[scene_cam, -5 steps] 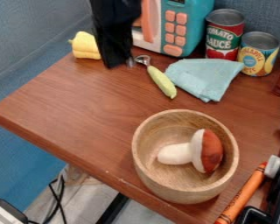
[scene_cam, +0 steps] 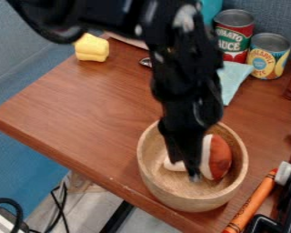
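My black gripper point(scene_cam: 185, 150) reaches down into the wooden bowl point(scene_cam: 155, 180) at the right front of the table, over a toy mushroom with a red cap point(scene_cam: 217, 157) and a pale stem point(scene_cam: 174, 166). The gripper's fingers overlap the mushroom; whether they are open or shut on it is hidden.
A yellow pepper point(scene_cam: 92, 49) sits at the back left. A tomato sauce can point(scene_cam: 233, 36), a second can point(scene_cam: 268, 57) and a pale blue cloth point(scene_cam: 233, 80) are at the back right. An orange crayon point(scene_cam: 251, 205) lies right of the bowl. The table's left part is otherwise clear.
The arm has moved from the back of the table forward and down, so the gripper is now inside the bowl at the mushroom, covering part of it.
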